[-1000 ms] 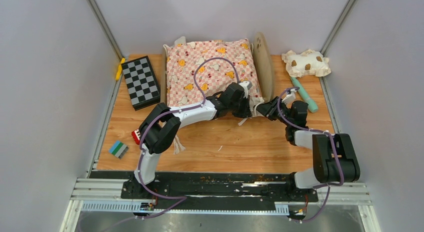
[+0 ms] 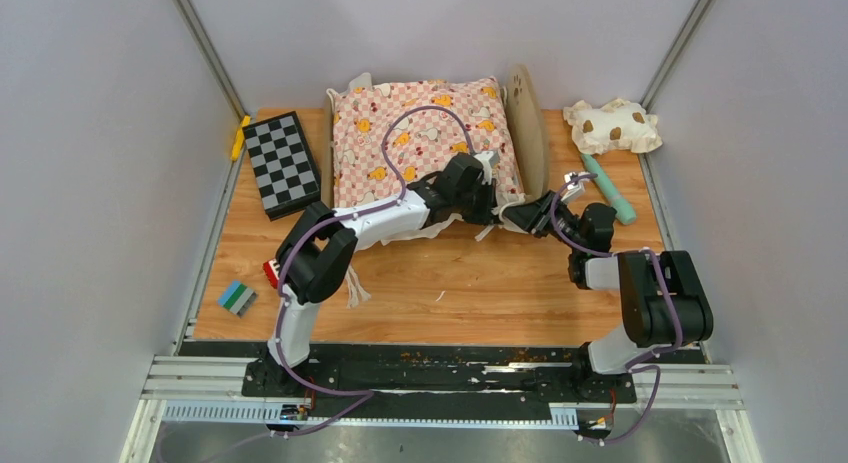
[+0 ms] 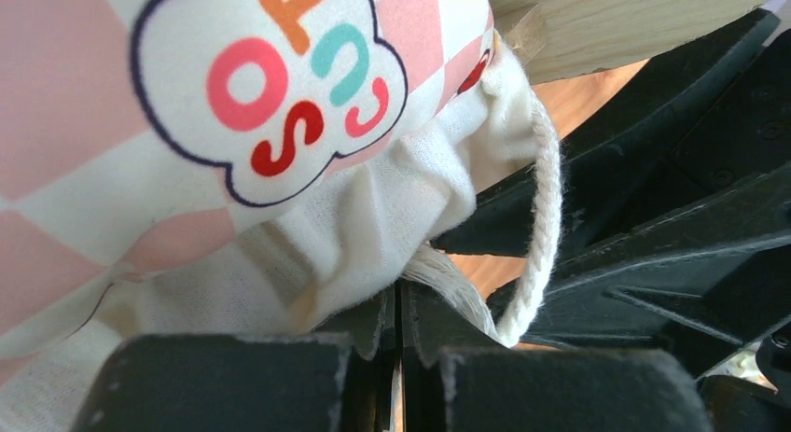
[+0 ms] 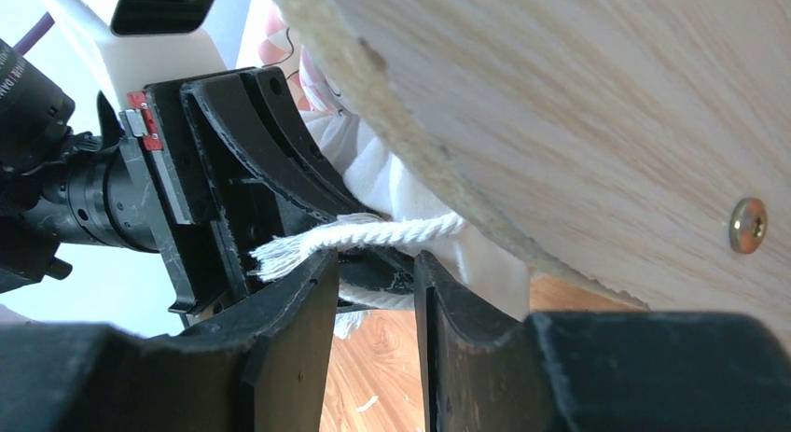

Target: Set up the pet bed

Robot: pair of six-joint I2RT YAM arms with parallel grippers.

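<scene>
The checked pink cushion [image 2: 420, 133] with its fruit pattern lies between upright wooden side boards [image 2: 527, 123] at the back. From its front right corner come white cloth and a white rope tie [image 3: 545, 208]. My left gripper [image 2: 492, 219] is shut at that corner, with thin strands of the tie [image 3: 446, 281] running in at its tips. In the right wrist view the tie's frayed end [image 4: 284, 253] crosses in front of the left fingers [image 4: 266, 133]. My right gripper stands part open, the tie passing just beyond the gap between its fingertips.
A chessboard [image 2: 282, 164] lies at the left, near a small striped block [image 2: 237, 298]. At the back right are a small frilled pillow [image 2: 612, 127] and a green roll [image 2: 608, 188]. White tassels [image 2: 357, 287] hang at the front left. The front table is mostly clear.
Both arms have shifted only a little, the left gripper slightly left and the right gripper slightly left towards the corner. The cushion has stayed in place.
</scene>
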